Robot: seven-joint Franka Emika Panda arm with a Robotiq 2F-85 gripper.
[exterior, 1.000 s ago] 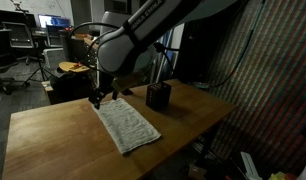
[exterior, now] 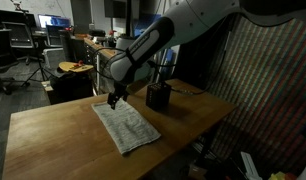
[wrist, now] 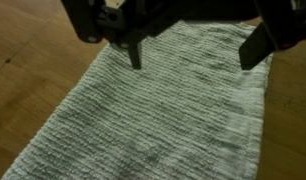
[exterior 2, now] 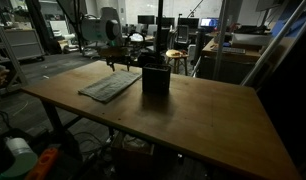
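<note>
A light grey ribbed towel (exterior: 127, 126) lies spread flat on the wooden table, its far part beneath my gripper (exterior: 115, 102). Seen from the wrist, the towel (wrist: 178, 105) fills most of the view below the fingers. My gripper is open, with a wide gap between its fingers and nothing gripped. In the second exterior view the gripper (exterior 2: 121, 66) is small and dark near the towel's (exterior 2: 111, 86) far end. How much height separates the fingertips from the cloth is hard to tell.
A black box-like holder (exterior 2: 156, 84) stands on the table (exterior 2: 208, 110) beside the towel. Bare tabletop lies on both sides of the cloth. A stool and office chairs are beyond the table.
Across the towel's far end, the gripper has moved to the right in the first exterior view and appears slightly farther away. The towel and black holder look unmoved.
</note>
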